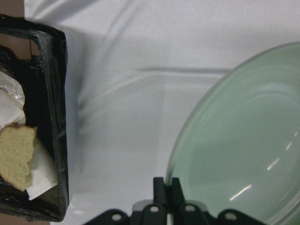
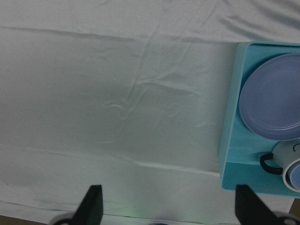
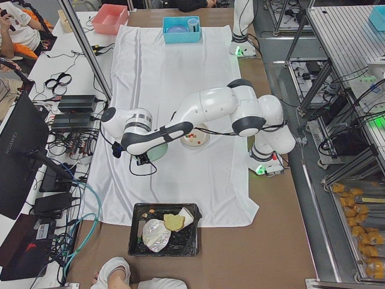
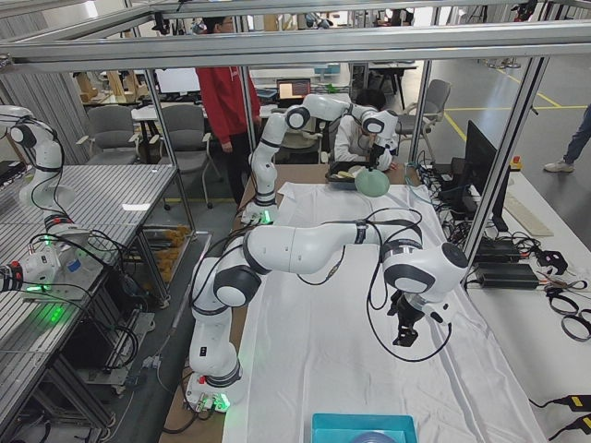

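Observation:
My left gripper is shut on the rim of a pale green plate (image 1: 239,140), which it holds above the white cloth; in the camera left view the plate (image 3: 157,152) is partly behind the left arm. A black tray (image 1: 58,140) lies beside it, holding bread (image 1: 15,154), crumpled wrap and white paper. My right gripper stands open over bare cloth, beside a blue bin (image 2: 228,131) with a blue plate (image 2: 272,93) and a mug (image 2: 286,154).
A cream plate (image 3: 194,138) with small red pieces lies mid-table, partly under the left arm. A pink bin (image 3: 111,18) sits at the far left corner. A monitor (image 3: 21,156) and cables line the side table.

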